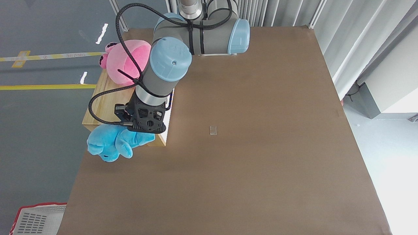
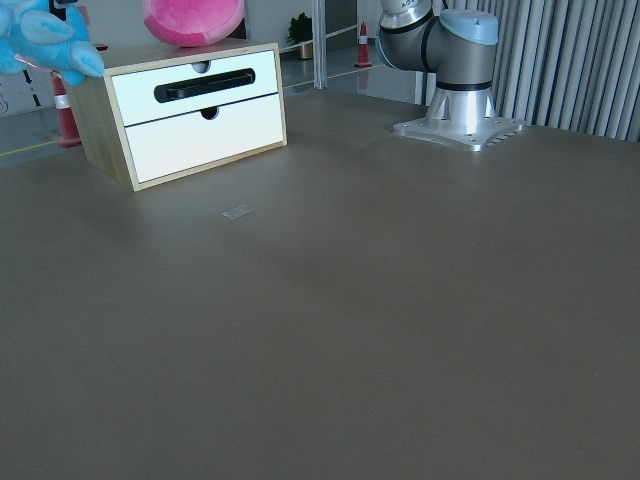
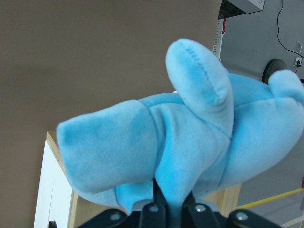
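A light blue plush toy (image 1: 111, 143) is held up in my gripper, which is shut on it; in the wrist view the soft body fills much of the frame, over the black fingers. In the left view the toy (image 2: 45, 40) hangs at the upper left, near the top corner of a small wooden cabinet (image 2: 105, 120) with two white drawers. A pink round plush (image 1: 127, 62) sits on the cabinet's top, toward the back.
The brown table (image 1: 266, 148) is mostly clear, apart from a small grey patch (image 1: 213, 130). A white basket with red rim (image 1: 39, 217) stands beyond the table's near left edge.
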